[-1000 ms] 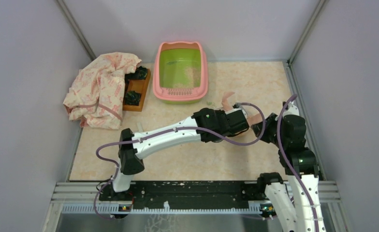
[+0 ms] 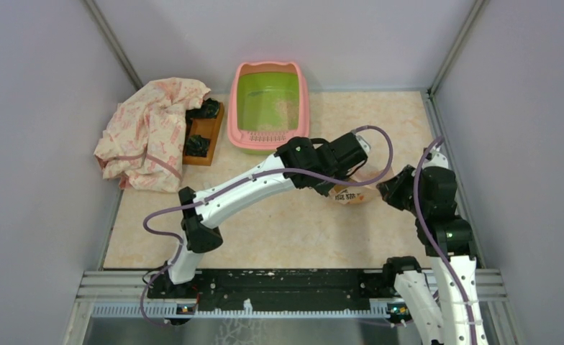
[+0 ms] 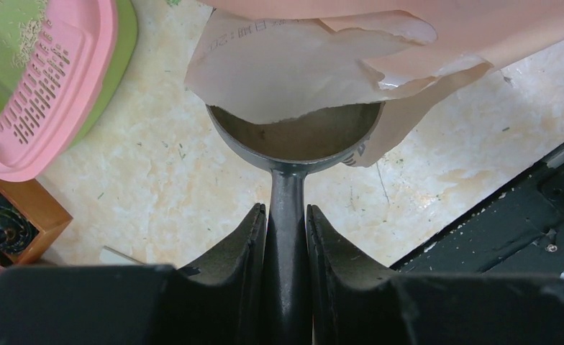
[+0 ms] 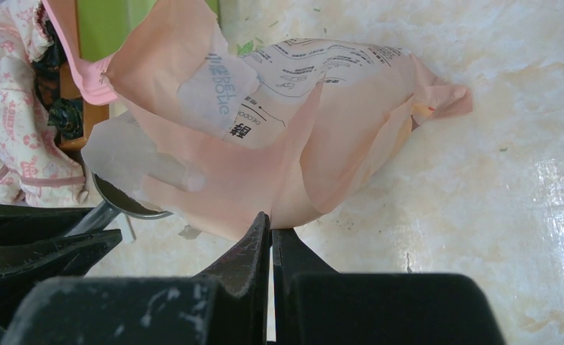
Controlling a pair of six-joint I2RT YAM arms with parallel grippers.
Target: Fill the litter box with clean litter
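Note:
The pink-rimmed green litter box [image 2: 268, 135] stands at the back, a small patch of litter inside. The torn litter bag [image 2: 351, 195] lies right of centre, partly hidden by my left arm. My left gripper is shut on the handle of a grey scoop [image 3: 244, 144], whose cup is inside the bag's mouth, under a paper flap. My right gripper is shut on the edge of the bag's torn paper [image 4: 297, 194], holding it beside the opening.
A crumpled patterned cloth [image 2: 146, 136] and a wooden tray [image 2: 203, 129] with black items lie at the back left. The front middle of the floor is bare, under my left arm.
My left arm's end has moved up and slightly left in the top view. The right arm is almost unchanged.

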